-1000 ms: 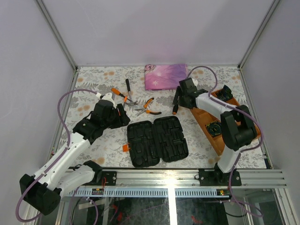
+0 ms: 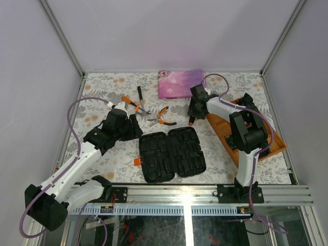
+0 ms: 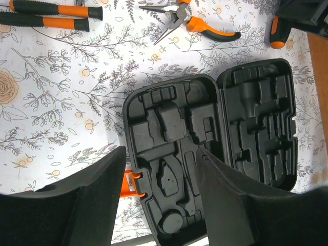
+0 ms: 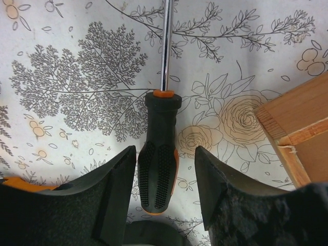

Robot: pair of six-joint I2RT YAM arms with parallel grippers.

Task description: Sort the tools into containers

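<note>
In the right wrist view a screwdriver [image 4: 160, 148] with a black and orange handle lies on the patterned table. My right gripper is open above it, one finger to each side of the handle, with gaps showing. Over the left part of the table, my left gripper is open and empty above the black tool case [image 3: 177, 154], which lies unfolded with vacant slots. Long-handled pliers [image 3: 51, 15] and smaller orange-handled pliers [image 3: 212, 29] rest beyond the case. At the right stands a wooden box [image 2: 223, 134], partly covered by my right arm.
A folded pink cloth [image 2: 179, 84] lies at the back. Dark items, among them a cable coil [image 2: 230, 141], sit inside the wooden box. Its corner [image 4: 282, 141] is close to my right gripper. Bare table shows left of the case.
My right gripper has shifted left, over the screwdriver, and its arm now covers more of the wooden box. The left arm has barely moved, and the tools lie as before.
</note>
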